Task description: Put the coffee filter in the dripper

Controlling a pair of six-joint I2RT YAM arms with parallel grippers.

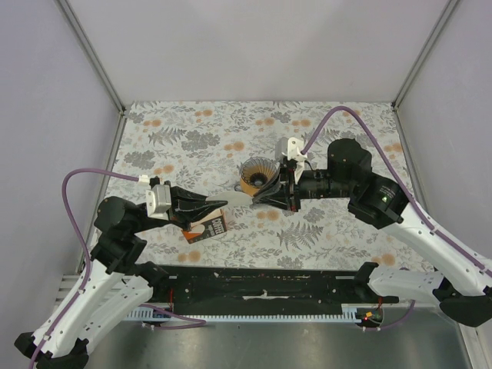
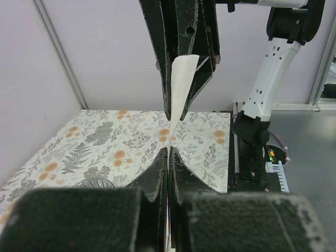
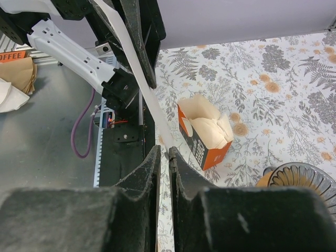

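Observation:
A white paper filter (image 1: 234,198) is held in the air between both grippers, seen edge-on in both wrist views. My left gripper (image 1: 216,202) is shut on one end of it. My right gripper (image 1: 260,195) is at the other end, its fingertips at the filter; how far they are parted is hard to tell. The dripper (image 1: 255,167) (image 3: 297,176) sits on the patterned mat just behind, a clear ribbed cone on an orange body.
An open filter box (image 1: 201,229) (image 3: 206,134) lies on the mat below my left gripper. The mat's back and right areas are clear. Pale walls enclose the sides and back.

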